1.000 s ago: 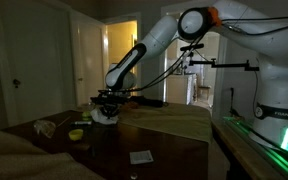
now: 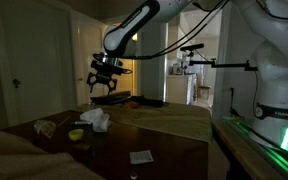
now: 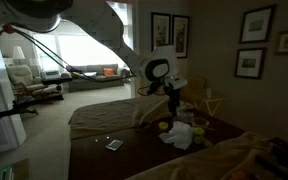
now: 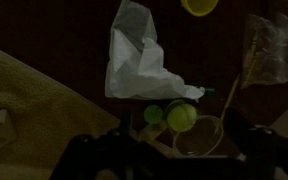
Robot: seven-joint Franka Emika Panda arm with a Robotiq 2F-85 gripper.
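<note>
My gripper [image 2: 92, 84] hangs in the air above the table's far end, its dark fingers apart. Below it a crumpled white cloth or tissue [image 2: 96, 120] lies on the tabletop. In the wrist view the white cloth [image 4: 142, 65] is ahead of the gripper, with no contact showing. Two green round items [image 4: 182, 117] and a clear round rim [image 4: 199, 138] appear in line with the gap between the fingers. Nothing seems held, though this view is very dark. From the other side, the gripper [image 3: 172, 102] is over the white cloth [image 3: 180, 134].
A yellow bowl [image 2: 76, 134] stands beside the cloth. Near the wrist view's right edge lies a clear plastic bag [image 4: 270, 50]. A tan cloth [image 2: 174, 120] covers part of the table, and a white card [image 2: 141, 157] lies on the bare front area.
From down at the white cloth, my gripper has risen well clear of it. The cloth now sits on the table below, slightly left of where it was.
</note>
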